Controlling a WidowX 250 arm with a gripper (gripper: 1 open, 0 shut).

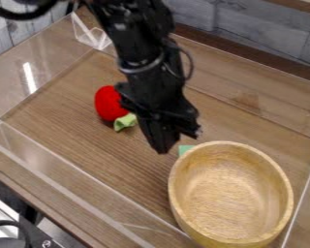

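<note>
My black gripper (163, 138) hangs over the wooden table, angled down toward the front, shut with nothing visible between its fingers. It is just left of and above a tan bowl (232, 199) at the lower right. A red object (108, 101) sits behind the gripper on the left, partly hidden, with a small green object (124, 122) beside it. A small mint-green piece (185, 150) peeks out at the bowl's upper left edge.
The table (67, 155) is otherwise clear on the left and at the back right. A grey wall edge runs along the top right. A dark cable or part is at the lower left corner.
</note>
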